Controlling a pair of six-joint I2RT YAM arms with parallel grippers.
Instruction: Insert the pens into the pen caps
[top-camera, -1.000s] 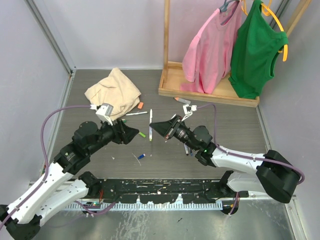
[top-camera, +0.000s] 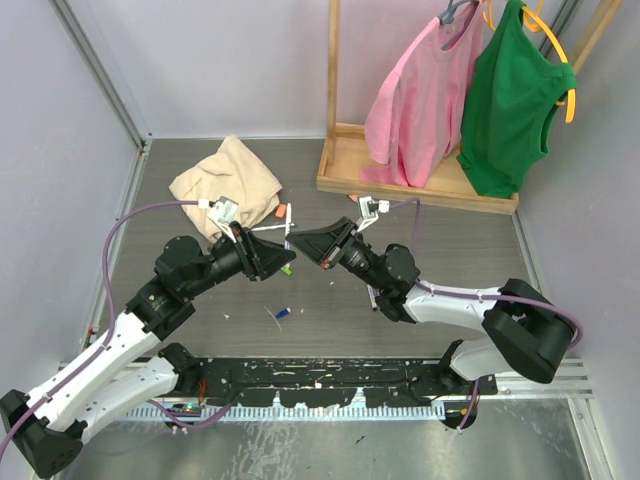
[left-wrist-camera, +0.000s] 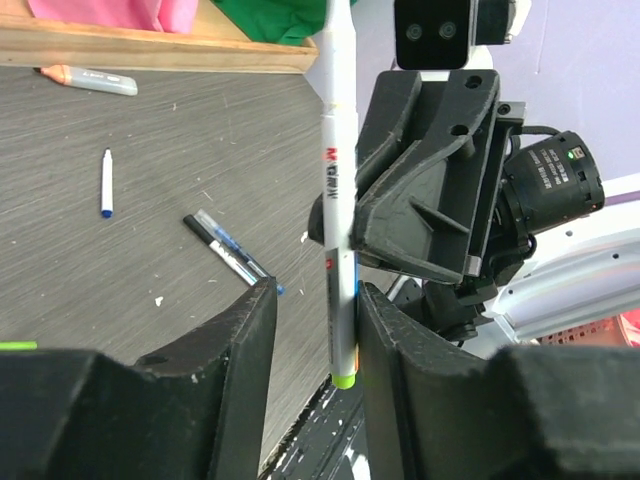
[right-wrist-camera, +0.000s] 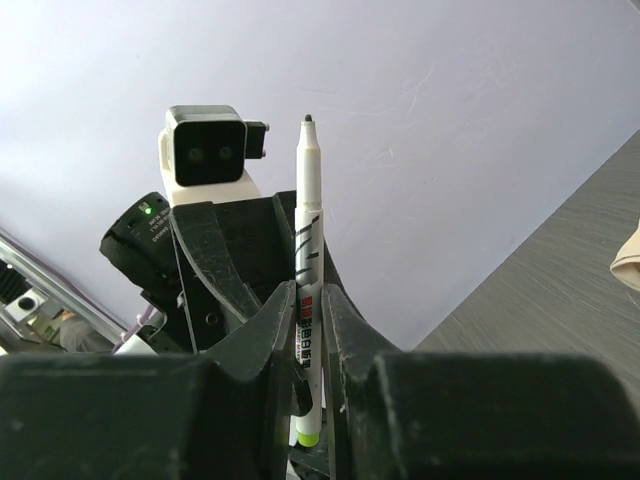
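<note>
A slim white marker with a bright green end (left-wrist-camera: 341, 200) stands upright between the two grippers. My right gripper is shut on its barrel; in the right wrist view its dark bare tip points up and the green end down. My left gripper is partly open around the same marker, which is nearer its right finger (left-wrist-camera: 385, 350), with a gap to the other finger (left-wrist-camera: 250, 350). In the top view a green cap (top-camera: 286, 269) lies on the table, partly hidden by the left gripper. A blue cap (top-camera: 282, 313) lies nearer the front.
A black-capped marker (left-wrist-camera: 222, 250) and a blue one (left-wrist-camera: 232, 240) lie side by side; a small white pen (left-wrist-camera: 107, 183) is farther off. A beige cloth (top-camera: 228, 185) sits back left. A wooden rack (top-camera: 345, 186) with hanging clothes stands at the back right.
Both arms have drawn together: the right gripper brought the upright marker leftward, while the left gripper moved right until its fingers came around it.
</note>
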